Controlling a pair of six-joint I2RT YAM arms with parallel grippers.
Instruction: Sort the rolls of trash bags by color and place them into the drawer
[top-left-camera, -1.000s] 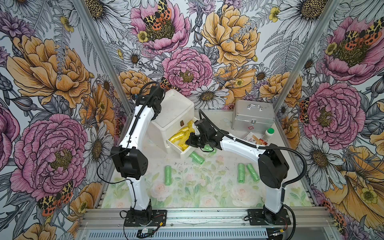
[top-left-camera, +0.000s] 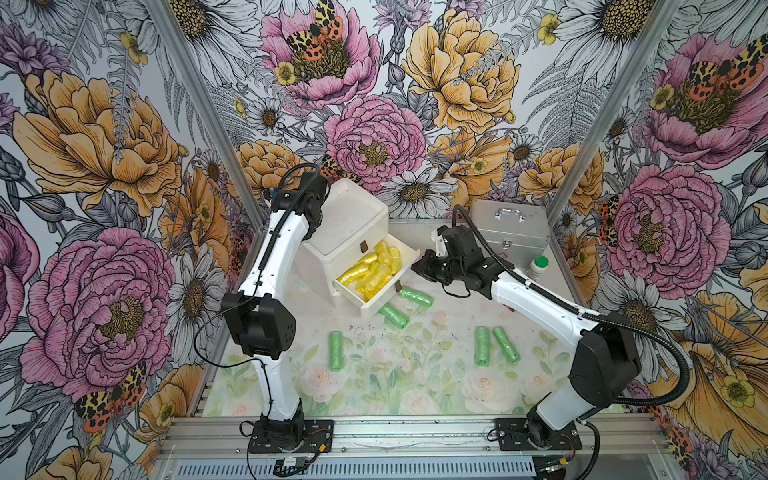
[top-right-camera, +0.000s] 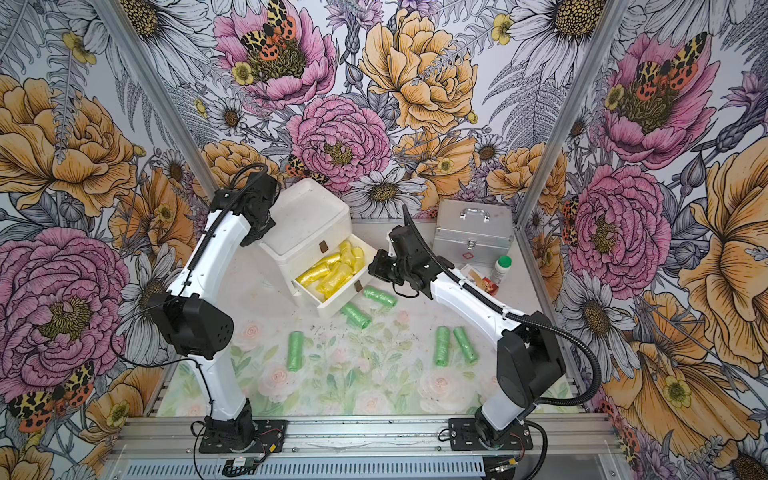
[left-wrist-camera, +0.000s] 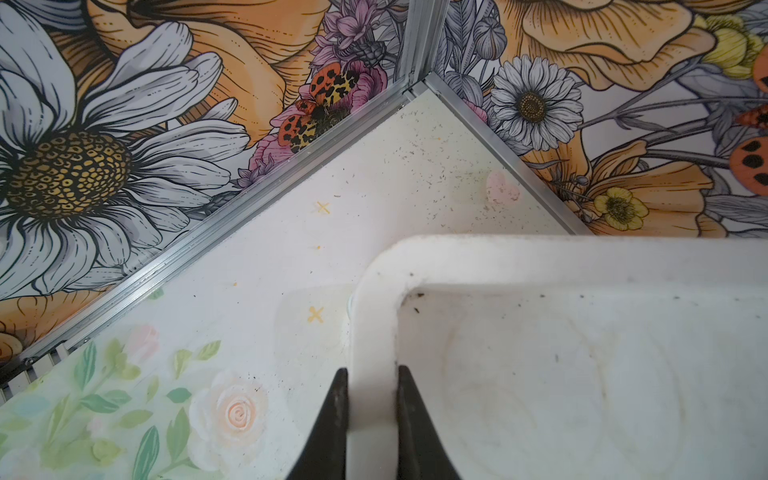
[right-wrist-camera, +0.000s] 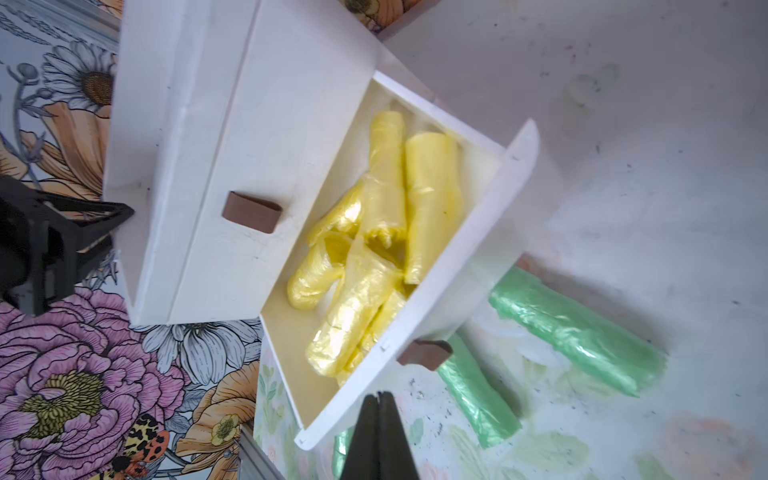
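The white drawer box (top-right-camera: 304, 216) stands at the back left. Its pulled-out drawer (right-wrist-camera: 448, 312) holds several yellow rolls (right-wrist-camera: 432, 200). My left gripper is shut on the box's white top rim (left-wrist-camera: 560, 264), at a corner. My right gripper is shut, nothing seen between its fingers, just outside the drawer front with its brown tab (right-wrist-camera: 424, 354). Several green rolls (right-wrist-camera: 576, 328) lie on the table, some beside the drawer, others nearer the front (top-left-camera: 482, 345).
A metal case (top-left-camera: 508, 228) stands at the back right, with a green-capped bottle (top-right-camera: 502, 272) beside it. The table's middle front (top-left-camera: 408, 376) is free of objects.
My right gripper has moved right and up, from over the drawer to just past its front, uncovering the yellow rolls. The left arm has stayed still.
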